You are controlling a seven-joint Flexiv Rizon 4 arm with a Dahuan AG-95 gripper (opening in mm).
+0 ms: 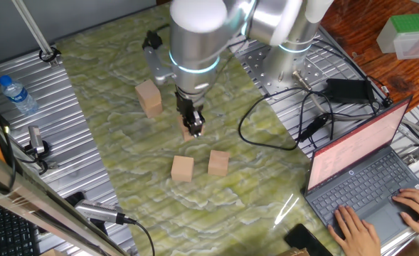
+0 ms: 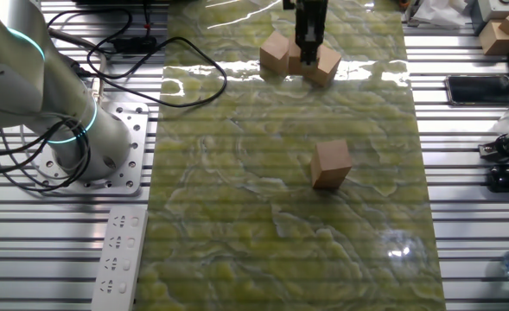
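My gripper [image 1: 194, 129], dark and pointing down, is over the mat with a small wooden block [image 1: 185, 133] at its fingers. It appears shut on that block, though the fingers hide much of it. Two more wooden blocks, a left one [image 1: 182, 169] and a right one [image 1: 218, 163], sit a little apart on the mat, nearer the bottom of exterior view 1. A taller wooden block [image 1: 149, 98] stands alone to the upper left; exterior view 2 shows this tall block [image 2: 330, 164] nearer that camera than the gripper [image 2: 308, 53].
A green marbled mat [image 1: 145, 206] covers the work surface, with free room below the blocks. A black cable [image 1: 241, 128] loops onto its right side. A laptop [image 1: 358, 171] with a person's hands on it stands at the right, beside a phone [image 1: 307, 240].
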